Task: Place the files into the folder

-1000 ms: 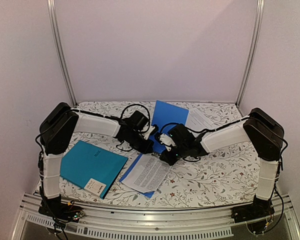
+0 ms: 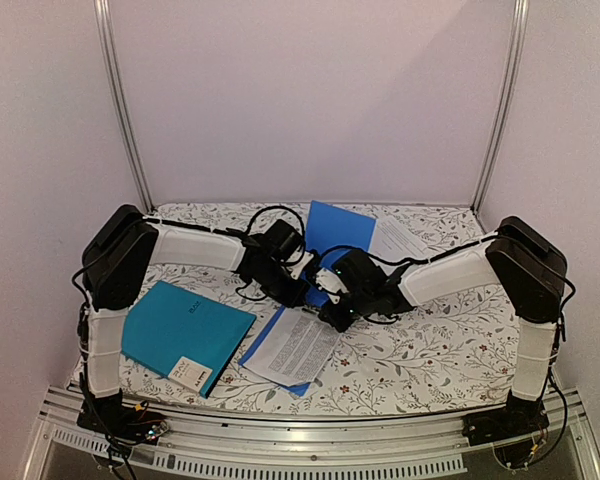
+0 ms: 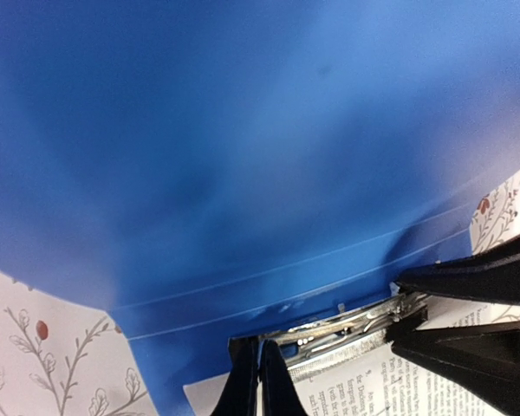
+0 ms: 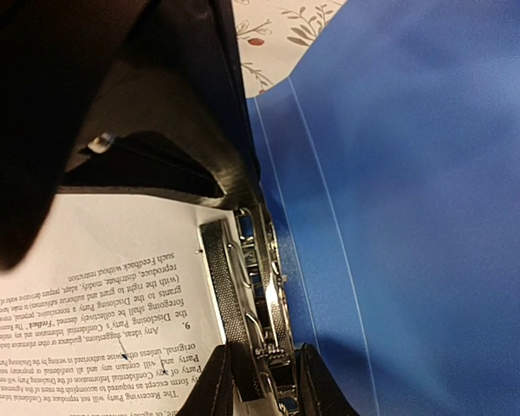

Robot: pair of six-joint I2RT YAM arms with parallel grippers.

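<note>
A blue folder [image 2: 338, 225] lies open at the centre with printed sheets [image 2: 290, 350] on its near part and a metal clip bar [image 4: 247, 286] along the fold. My left gripper is shut at one end of the clip, nothing visible between its fingers. My right gripper [image 2: 335, 318] is at the clip's other end; in the left wrist view its fingers [image 3: 459, 273] stand either side of the bar, partly apart. In the right wrist view its tips are low at the clip.
A teal folder [image 2: 185, 330] with a white label lies at the front left. More paper [image 2: 400, 240] lies at the back right. The patterned table is clear at the front right.
The two arms and the folder look almost unmoved; the blue cover at the back has shifted very slightly.
</note>
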